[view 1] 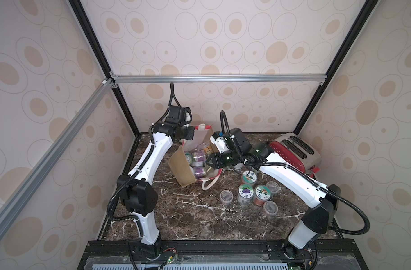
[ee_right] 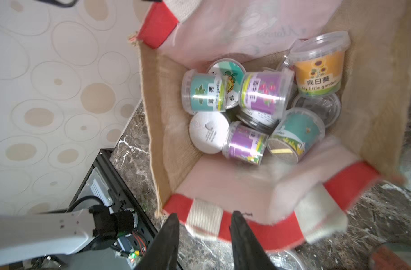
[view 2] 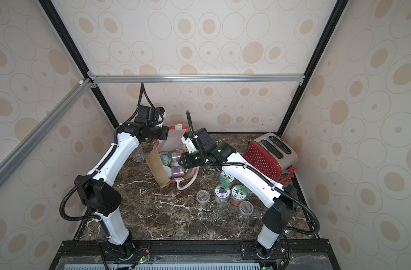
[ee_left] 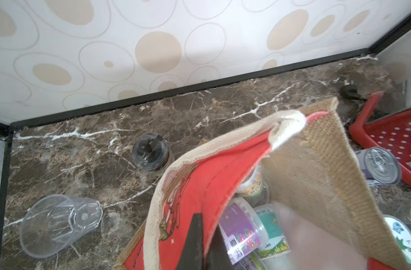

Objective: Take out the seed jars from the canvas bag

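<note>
The canvas bag (view 1: 182, 173) is tilted, its opening toward the front, with several seed jars inside, among them a purple one (ee_right: 245, 144), a teal one (ee_right: 204, 91) and an orange one (ee_right: 319, 72). My left gripper is shut on the bag's red-and-white rim at the back, as far as the left wrist view shows. My right gripper is part open with nothing between its fingers, over the bag's front edge, facing the jars.
Several jars (view 1: 245, 193) stand at the front right. A red-sided toaster (view 2: 264, 157) is at the back right. A clear cup (ee_left: 61, 225) lies behind the bag on the left. The front left of the table is clear.
</note>
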